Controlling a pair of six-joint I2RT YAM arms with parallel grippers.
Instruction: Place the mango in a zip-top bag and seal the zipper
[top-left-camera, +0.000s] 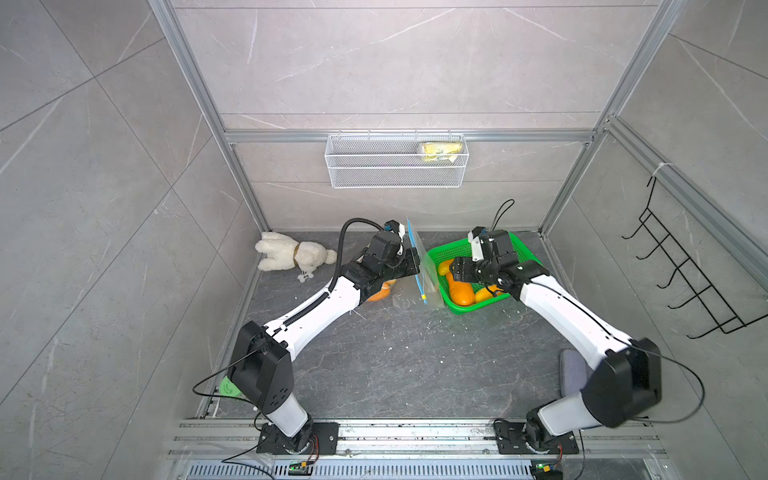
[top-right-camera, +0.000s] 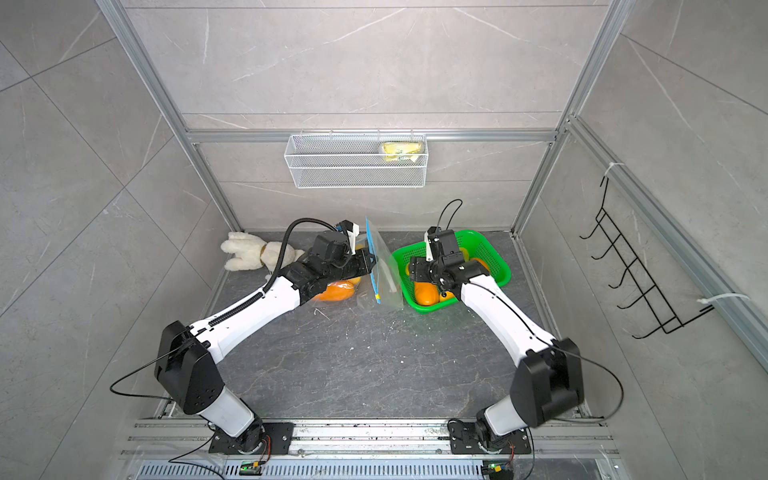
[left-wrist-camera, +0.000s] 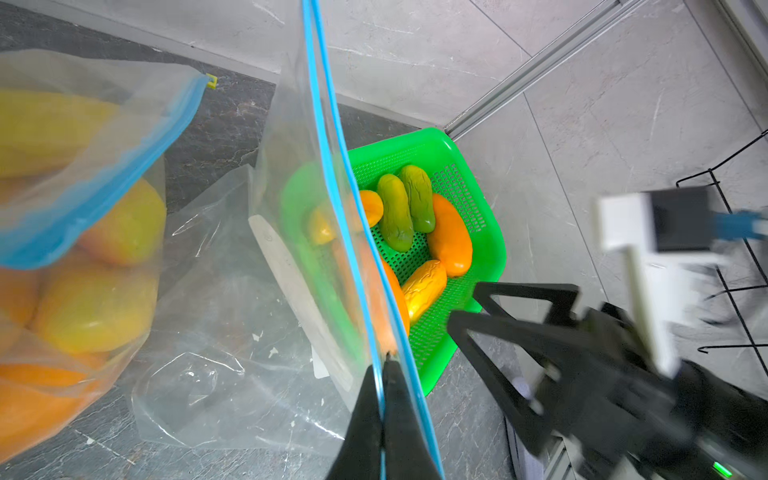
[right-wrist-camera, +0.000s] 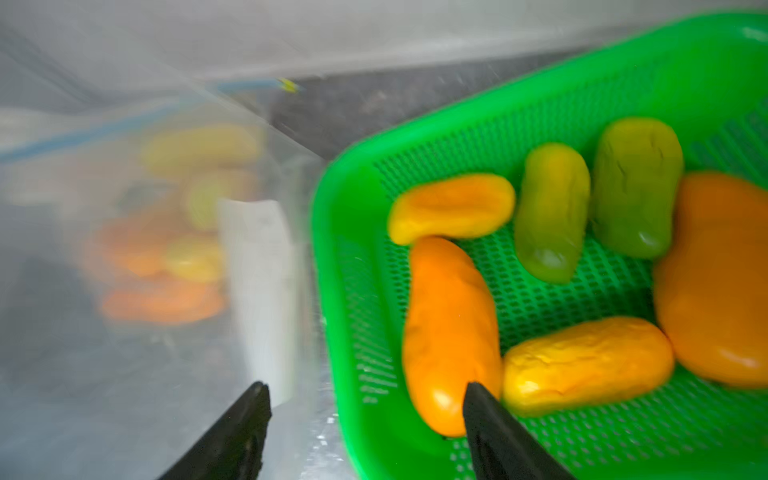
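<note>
My left gripper is shut on the blue zipper edge of an upright clear zip bag (left-wrist-camera: 296, 200), beside a green basket (left-wrist-camera: 480, 240). Inside the basket lie an orange mango (right-wrist-camera: 452, 336), another large orange fruit (right-wrist-camera: 712, 280) and several yellow and green fruits. My right gripper is open at the basket's left side by the bag, nothing between its fingers.
A filled zip bag (left-wrist-camera: 96, 304) stands left of the held bag, and a white plush toy (top-left-camera: 284, 252) lies at the back left. A wire shelf (top-left-camera: 352, 160) hangs on the back wall. The front table is clear.
</note>
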